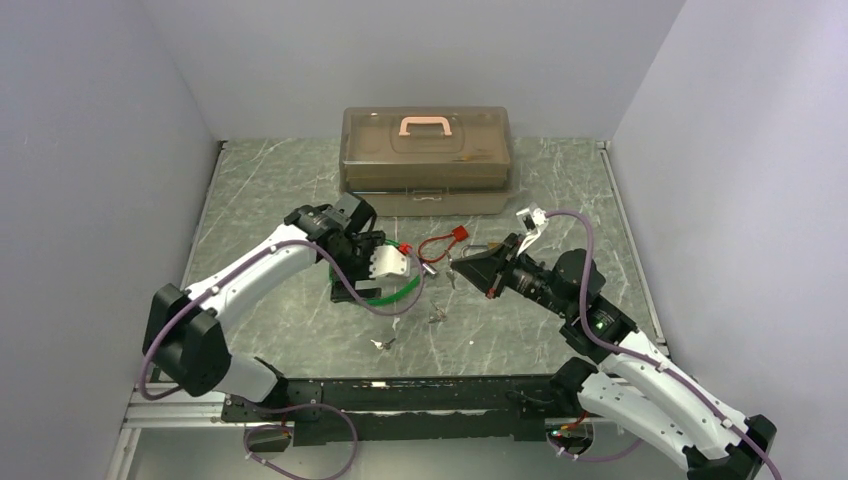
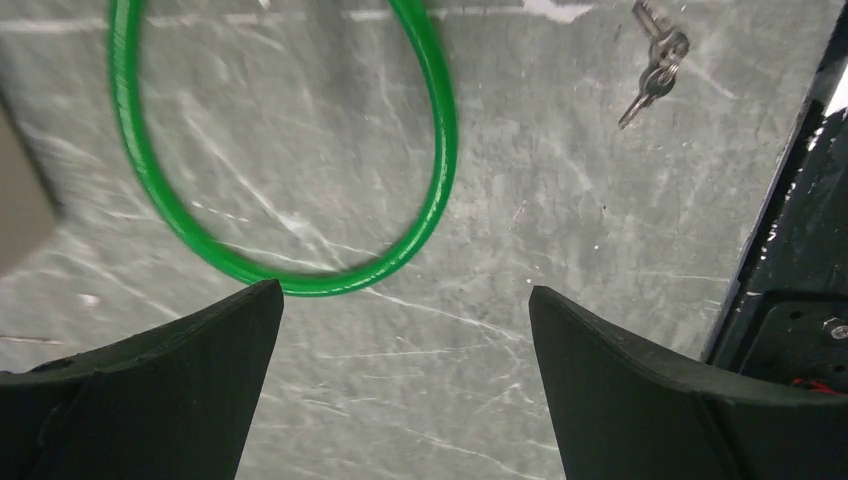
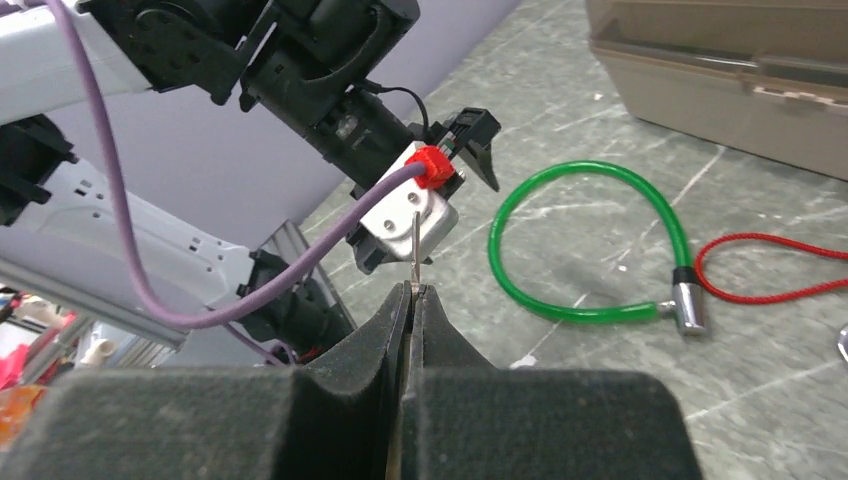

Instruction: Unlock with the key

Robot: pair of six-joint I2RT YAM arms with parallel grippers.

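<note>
A green cable lock (image 3: 590, 315) with a silver cylinder (image 3: 690, 305) lies on the marble surface. My left gripper is open above it, empty between its fingers, pointing down. My right gripper is shut at the right of centre in the top view; a thin key (image 3: 416, 255) stands up from its fingertips. Loose keys (image 2: 655, 75) lie nearer the front edge.
A red cord (image 3: 750, 295) lies beside the green lock. A brown translucent box (image 1: 425, 160) with a pink handle stands at the back. Bare surface (image 1: 260, 170) shows at back left and right.
</note>
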